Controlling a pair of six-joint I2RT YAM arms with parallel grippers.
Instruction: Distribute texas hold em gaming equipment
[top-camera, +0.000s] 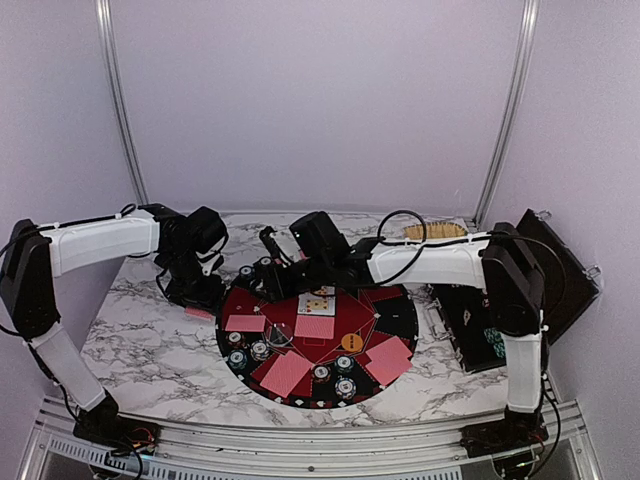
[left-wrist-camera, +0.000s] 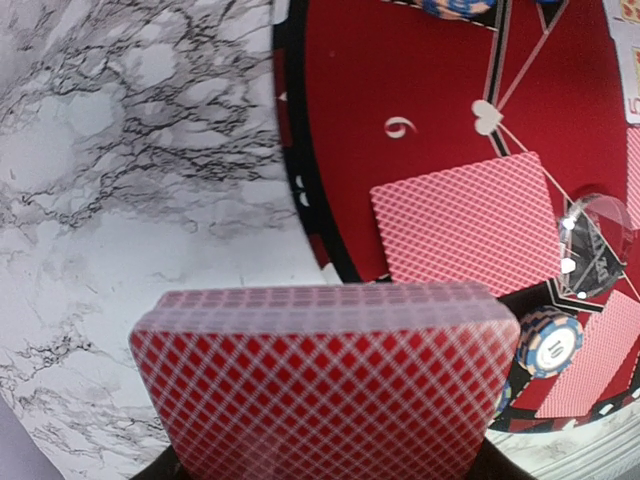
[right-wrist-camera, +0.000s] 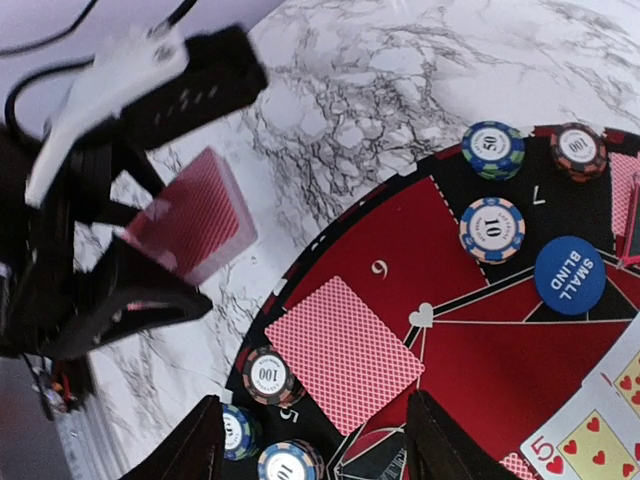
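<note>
In the left wrist view a red-backed card deck (left-wrist-camera: 325, 385) fills the bottom, with my left gripper shut on it. From above, that left gripper (top-camera: 202, 300) hangs just off the left rim of the round red-and-black poker mat (top-camera: 405, 318). My right gripper is part open over the mat's left part, nothing between its fingers. Below it lie a red-backed card (right-wrist-camera: 345, 355) and chips, among them a 100 chip (right-wrist-camera: 270, 375). A blue small blind button (right-wrist-camera: 569, 275) and face-up heart cards (right-wrist-camera: 585, 440) lie farther right on the mat.
At the right stands an open black case (top-camera: 480, 330) with chips in it. A wicker tray (top-camera: 435, 230) sits at the back right, partly behind the right arm. Bare marble (top-camera: 140, 350) stretches left of the mat.
</note>
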